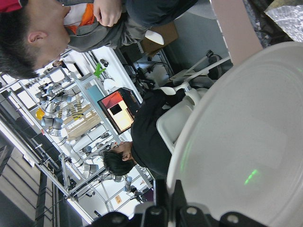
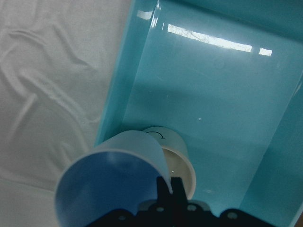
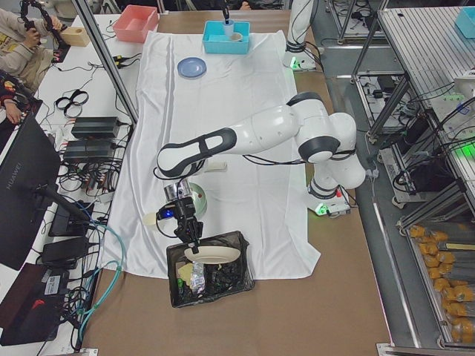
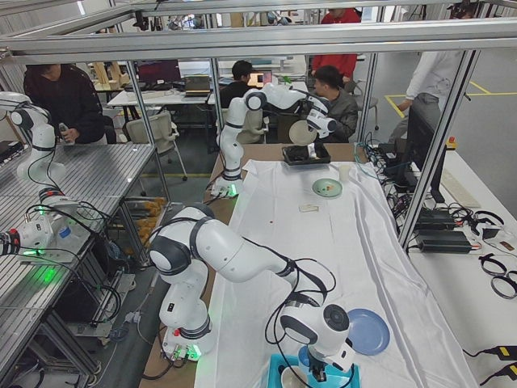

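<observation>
A cream plate (image 3: 219, 254) is held tilted above the black lined bin (image 3: 241, 282) by my left gripper, which is shut on its rim; in the left wrist view the plate fills the right side. At the far end, my right gripper is shut on the rim of a blue cup (image 2: 109, 182), held inside or just over the blue tray (image 2: 222, 109) beside a white cup (image 2: 180, 170) standing upright in the right wrist view. Crumpled foil (image 3: 197, 278) and other rubbish lie in the bin.
A blue plate (image 4: 368, 331), a green plate (image 4: 327, 187), a small pale bar (image 4: 309, 208) and a pale cup (image 3: 148, 221) are on the white cloth, whose middle is mostly clear. A monitor and cables line the left side.
</observation>
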